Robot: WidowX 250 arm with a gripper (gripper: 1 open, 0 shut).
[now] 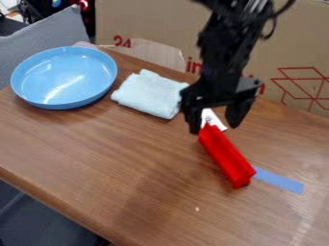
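Observation:
My black gripper (206, 113) hangs open right of centre, in the upper part of the camera view, low over a long object with a red part (226, 157) and a white part (215, 118) that points toward the back of the table. The fingers partly cover the white part; whether they touch it is unclear.
A blue bowl (63, 65) is at the back left, with a folded pale cloth (144, 94) beside it. A blue strip (282, 181) lies right of the red part. A cardboard box (148, 24) stands behind. The front of the wooden table (115, 178) is clear.

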